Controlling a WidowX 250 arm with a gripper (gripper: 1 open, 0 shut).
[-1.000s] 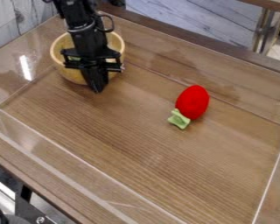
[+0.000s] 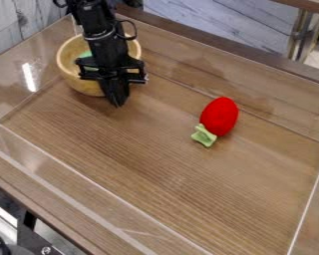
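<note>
The black robot arm reaches down from the top left to my gripper (image 2: pixel 116 88), which sits at the front of a tan bowl (image 2: pixel 72 56) on the wooden table. The fingers look shut, though their tips are dark and small, and I see nothing clearly between them. Behind the arm, inside the bowl, a bit of green shows, mostly hidden. To the right, a red rounded object (image 2: pixel 219 116) lies with a small light green piece (image 2: pixel 203 135) just below and left of it.
The wooden table (image 2: pixel 162 189) is bare across its middle and front. A ledge or shelf edge is at the top right, a pale wall at the top left, and dark cables at the lower left.
The arm and gripper have shifted slightly near the bowl's front. The red object and green piece have not moved.
</note>
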